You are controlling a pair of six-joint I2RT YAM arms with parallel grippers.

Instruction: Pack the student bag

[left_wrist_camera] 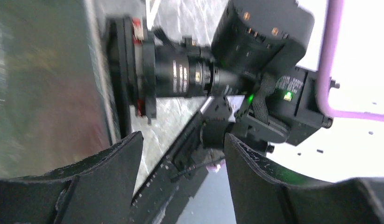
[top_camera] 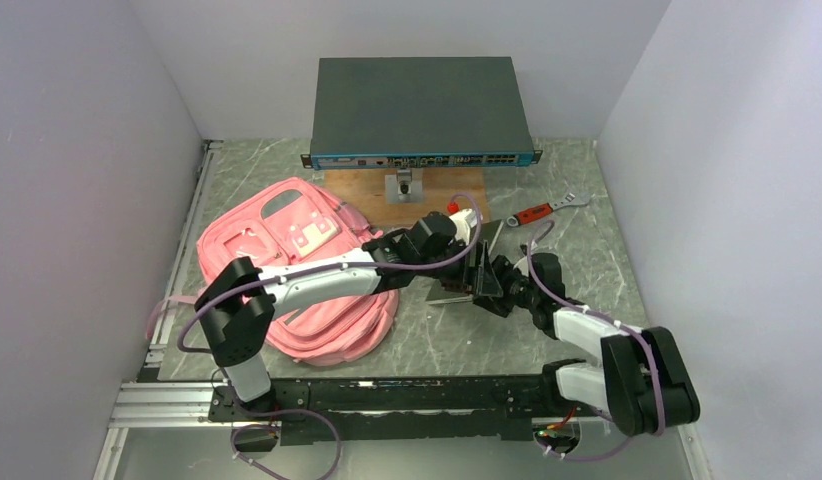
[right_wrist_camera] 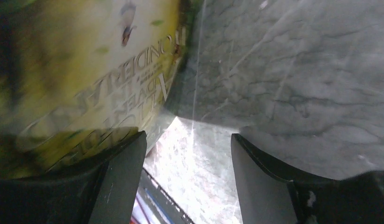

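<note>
The pink student bag (top_camera: 332, 315) lies on the left half of the table, partly under my left arm. A book with a yellow-green printed cover (right_wrist_camera: 110, 60) stands at the middle of the table. From above, only parts of the book (top_camera: 445, 292) show around the grippers. My left gripper (top_camera: 483, 280) is over it, close beside my right gripper (top_camera: 497, 292). In the left wrist view the fingers are apart, with the book (left_wrist_camera: 45, 93) off to the left. The right wrist view also shows parted fingers, the book to their left and bare table between them.
An adjustable wrench (top_camera: 549, 209) with an orange-red handle lies at the back right. Behind stands a dark network switch (top_camera: 415, 110) above a wooden board (top_camera: 357, 188). Open table (top_camera: 457, 345) shows in front of the book.
</note>
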